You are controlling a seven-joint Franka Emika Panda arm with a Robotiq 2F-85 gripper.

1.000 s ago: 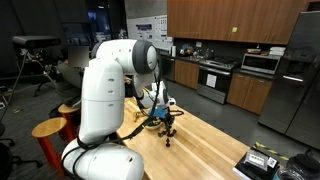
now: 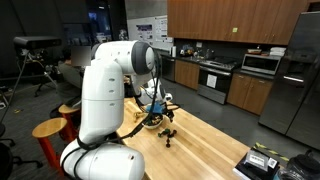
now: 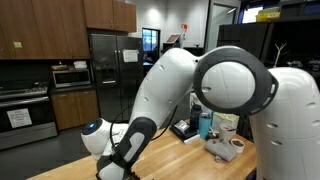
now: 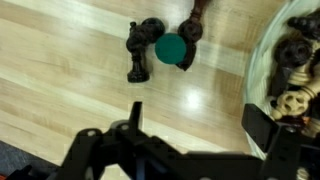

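My gripper stands open in the wrist view, its two fingers wide apart with only bare table between them. Beyond it, two dark chess pieces (image 4: 139, 49) lie on the wooden table close together, one showing a round green base (image 4: 170, 47). At the right edge of that view is a pale bowl (image 4: 252, 85) holding several dark and light brown pieces (image 4: 293, 102). From exterior view 1, the dark pieces (image 2: 168, 138) appear on the table just nearer the camera than the gripper. In exterior view 2 the arm hides the pieces.
The wooden table (image 2: 205, 150) is largely clear to the right. A dark device (image 2: 258, 163) sits near its right edge. In exterior view 2, a teal cup (image 3: 205, 126) and a grey object (image 3: 224, 148) stand on the right of the table.
In exterior view 1, my gripper has shifted left, toward the bowl and away from the spot above the loose pieces. Those pieces look unmoved.
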